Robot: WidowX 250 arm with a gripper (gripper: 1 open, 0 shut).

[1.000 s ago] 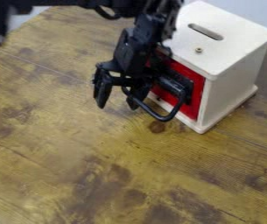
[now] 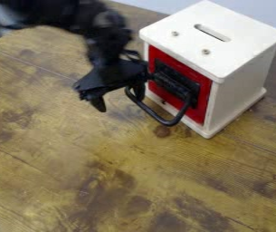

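Note:
A white wooden box (image 2: 242, 72) with a slot in its top stands at the upper right; its red front (image 2: 192, 109) carries a black fixture (image 2: 174, 83) with a curved black handle (image 2: 165, 118). My black gripper (image 2: 116, 87) is just left of the front, its upper arm blurred. Whether its fingers are open or shut, and whether anything is between them, is unclear.
The wooden tabletop (image 2: 68, 172) is clear to the left and in the foreground. A pale wall edge runs behind the box.
The arm has swung left, away from over the box, and the gripper has shifted slightly left. The box looks unchanged.

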